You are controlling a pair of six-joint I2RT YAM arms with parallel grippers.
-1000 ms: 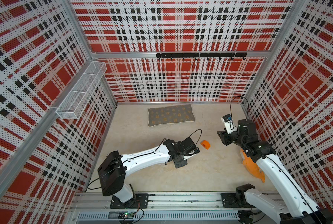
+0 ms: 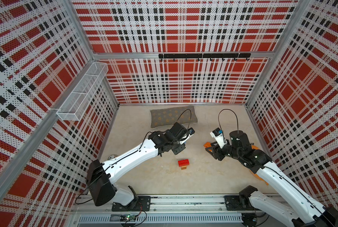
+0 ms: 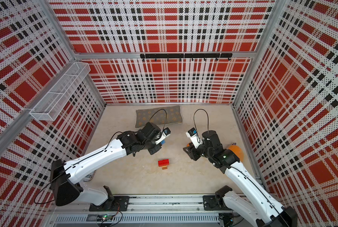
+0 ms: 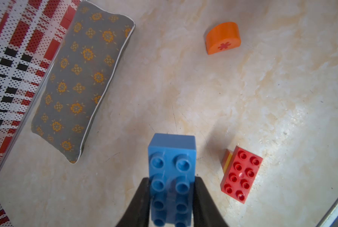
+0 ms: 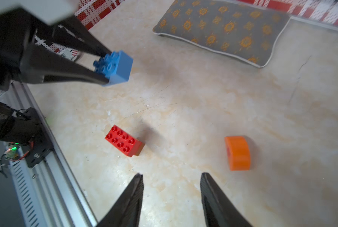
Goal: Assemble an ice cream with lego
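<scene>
A blue brick is held in my left gripper, shut on it above the table; it also shows in the right wrist view [image 5: 117,68]. Below it, a red brick [image 4: 241,174] lies studs-up on top of an orange-yellow piece [image 4: 225,160]. An orange rounded piece with a small printed mark [image 4: 222,37] rests apart from them. My right gripper is open above the table with nothing between its fingers, with the orange piece [image 5: 237,153] ahead of it.
A grey patterned cushion [image 2: 172,115] lies at the back. A larger orange object [image 3: 237,151] sits at the right edge, partly behind my right arm. A white mesh basket [image 2: 82,90] hangs on the left wall. The table middle is mostly clear.
My left arm has risen and moved back and left, uncovering the red brick in the top left view. My right gripper has moved left and lower, over toward the orange piece.
</scene>
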